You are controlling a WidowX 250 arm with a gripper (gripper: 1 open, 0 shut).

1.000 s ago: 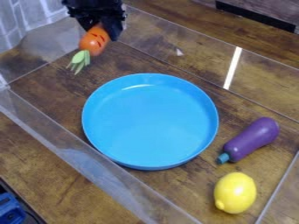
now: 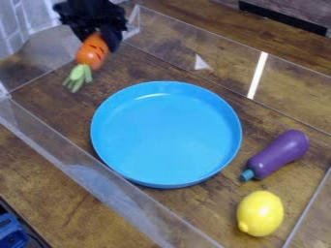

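My black gripper (image 2: pixel 96 35) is at the top left, shut on an orange carrot (image 2: pixel 91 53) with pale green leaves hanging toward the lower left. The carrot is up and to the left of a round blue plate (image 2: pixel 165 134), which is empty. The fingertips are partly hidden against the carrot.
A purple eggplant (image 2: pixel 276 153) lies right of the plate, with a yellow lemon (image 2: pixel 260 213) below it. Clear container walls run round the wooden surface. A blue object (image 2: pixel 11 233) sits outside at the lower left. The wood left of the plate is bare.
My gripper and the carrot in it have shifted left and slightly down in the view. The plate, eggplant and lemon stay where they were.
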